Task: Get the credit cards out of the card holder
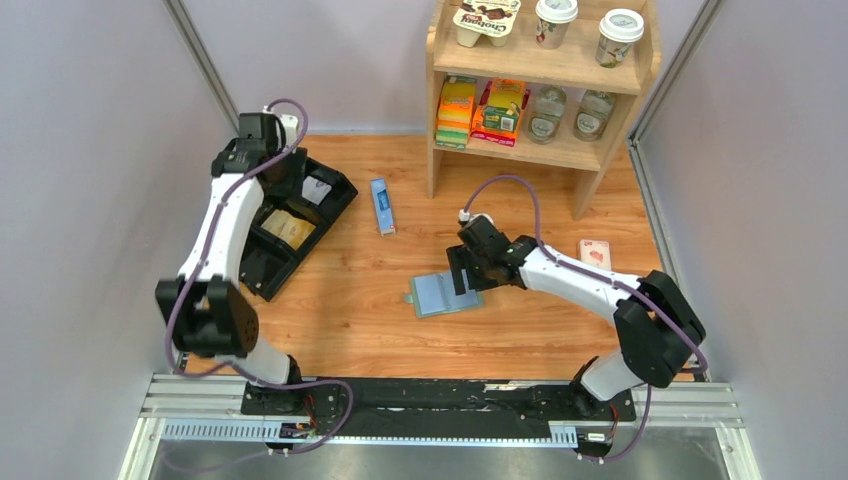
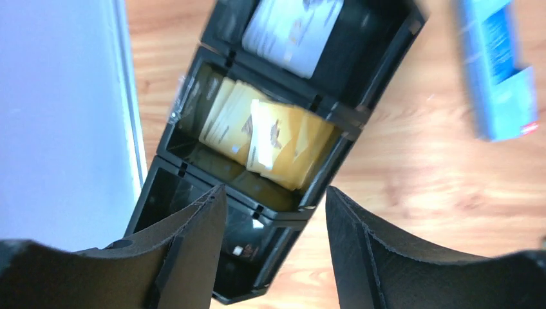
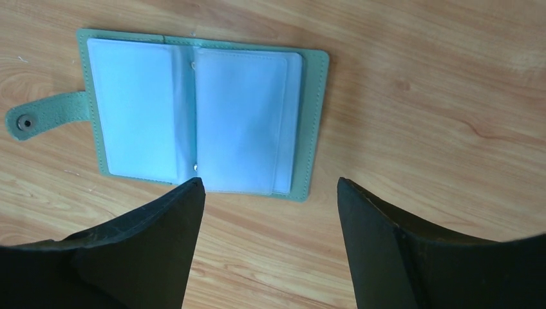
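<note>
The card holder (image 1: 447,294) lies spread flat on the table, light blue sleeves on a teal cover with its snap strap (image 3: 48,116) pointing left. Over its right half hovers my right gripper, open and empty, clear of the holder in the right wrist view. My left gripper is also open, with nothing between its fingers, above a black compartment tray (image 1: 312,240) at the left. In the tray's middle compartment rest several cream and yellow cards (image 2: 270,138); a pale white-blue card (image 2: 297,29) lies in the far compartment. The near compartment holds black cards.
A blue narrow box (image 1: 382,206) lies right of the tray. At the back stands a wooden shelf (image 1: 560,65) with cups, bottles and packets. A pink-white box (image 1: 594,253) sits behind the right arm. The table's middle is taken up by the card holder.
</note>
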